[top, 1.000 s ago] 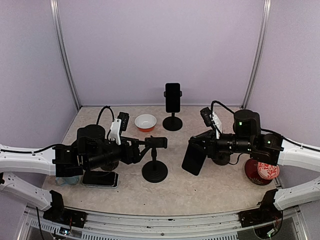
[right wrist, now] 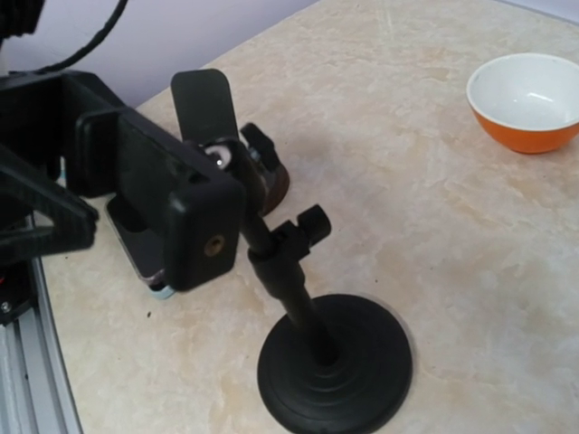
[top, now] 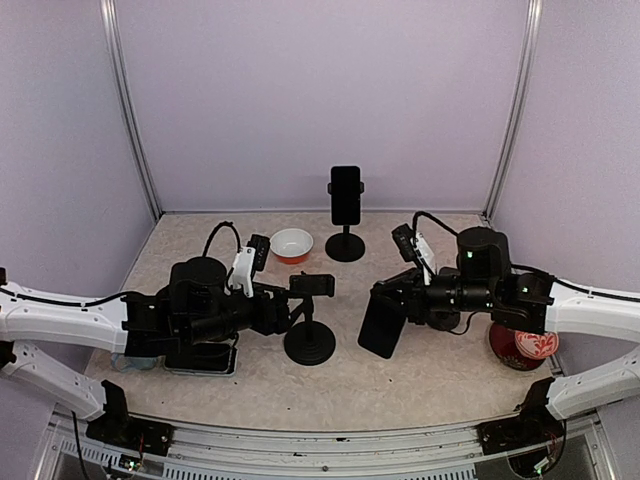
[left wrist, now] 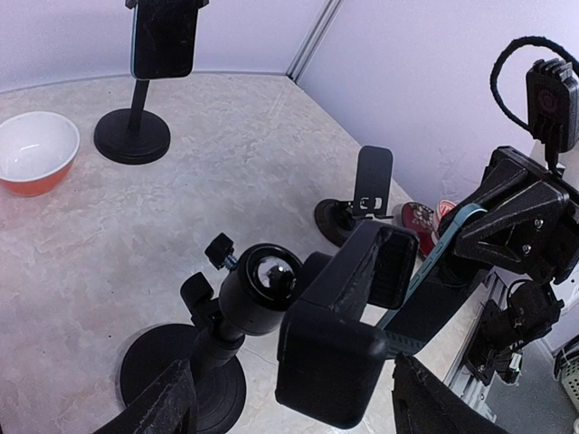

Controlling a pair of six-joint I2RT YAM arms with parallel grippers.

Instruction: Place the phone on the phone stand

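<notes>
The phone stand (top: 310, 345) stands at the front centre, its clamp (left wrist: 330, 362) raised on the post, its base (right wrist: 335, 398) round and black. My left gripper is part open around the clamp end, with fingertips either side of it; whether they touch is unclear. My right gripper (top: 385, 290) is shut on a dark phone (top: 382, 325), held tilted to the right of the stand, with a teal edge in the left wrist view.
A second stand holding a phone (top: 346, 195) is at the back. A white-orange bowl (top: 292, 243) is behind; another small stand (left wrist: 374, 176), red dishes (top: 535, 345) at right and a phone (top: 195, 365) at front left.
My left gripper has shifted slightly right and the arm's housing has tilted. My right gripper and the phone have moved slightly left and down, toward the stand.
</notes>
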